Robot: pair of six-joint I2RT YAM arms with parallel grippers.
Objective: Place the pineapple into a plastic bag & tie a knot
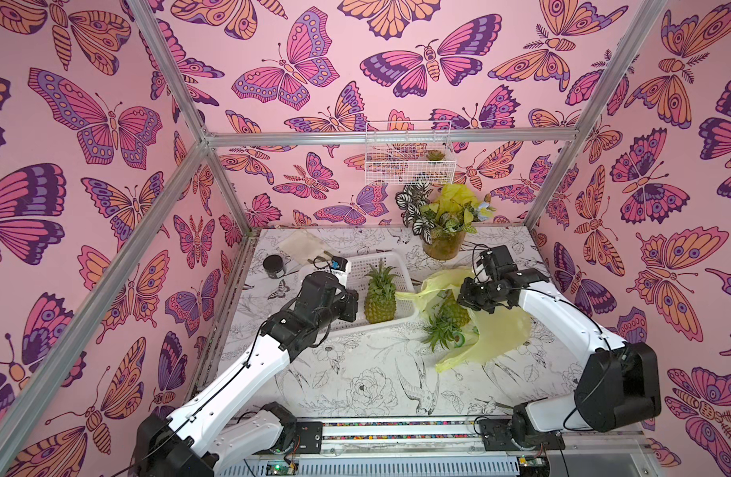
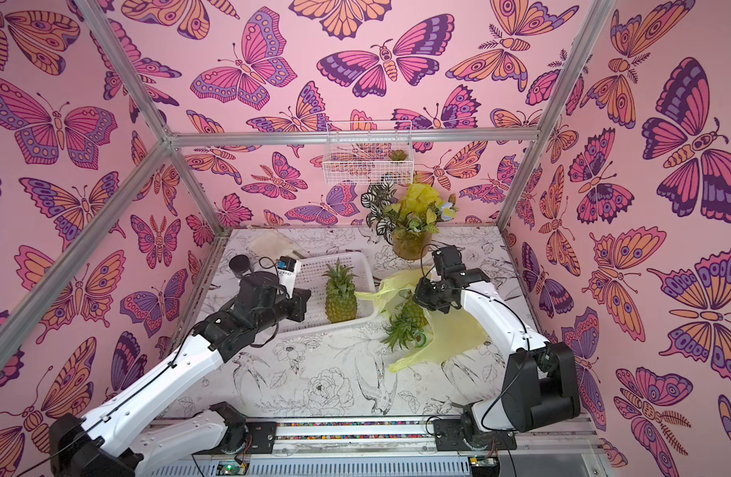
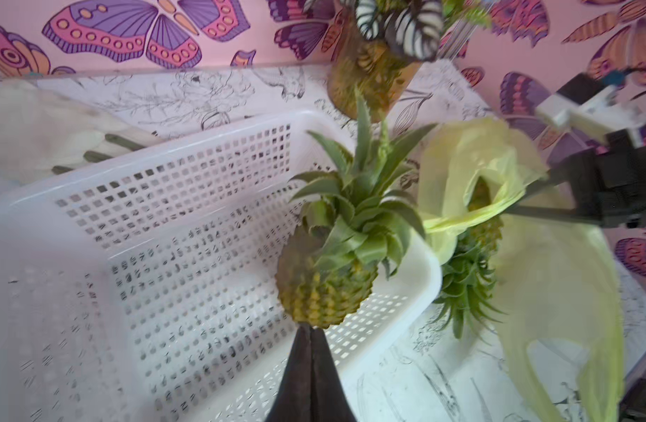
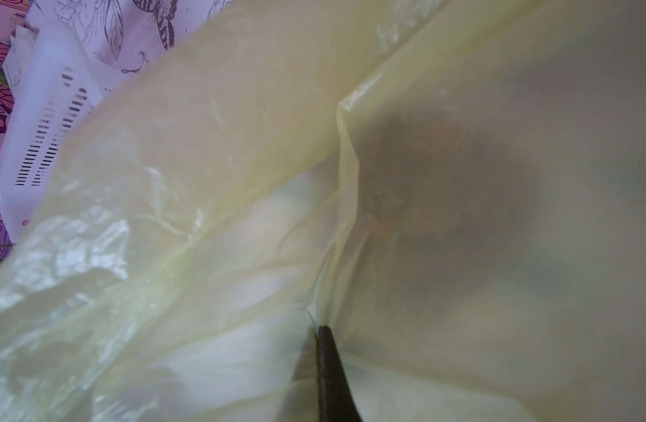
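Note:
A pineapple (image 3: pixel 330 288) sits in the white basket (image 3: pixel 196 147), its crown pointing up and away in the left wrist view. My left gripper is shut with nothing between its fingers. Its tips appear just in front of the fruit's near end. A second pineapple (image 1: pixel 454 311) lies inside the yellow plastic bag (image 1: pixel 496 338), crown sticking out toward the lower left. The right wrist view has the bag's film gathered to a fold where my right gripper pinches it. The film covers one of that gripper's fingers.
A potted plant (image 1: pixel 443 238) stands behind the bag. A dark jar (image 1: pixel 275 265) and a beige cloth bag (image 1: pixel 300 245) lie at the back left. The table front (image 1: pixel 365 381) is clear.

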